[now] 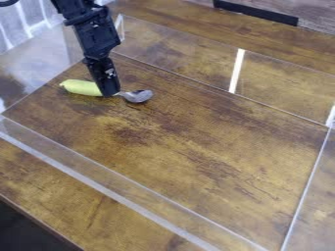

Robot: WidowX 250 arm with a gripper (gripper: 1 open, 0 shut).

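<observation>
A pale yellow-green object [81, 87], long and rounded, lies on the wooden table at the upper left. A metal spoon [137, 96] lies just right of it, its bowl to the right. My black gripper [110, 86] reaches down from the upper left to where the two meet. Its fingers are too small and dark to show whether they are open or hold the spoon's handle or the yellow-green object.
Clear plastic walls [238, 69] border the wooden work area [197, 157] on its sides. The middle and right of this area are clear. A dark slot sits beyond the back wall at the top right.
</observation>
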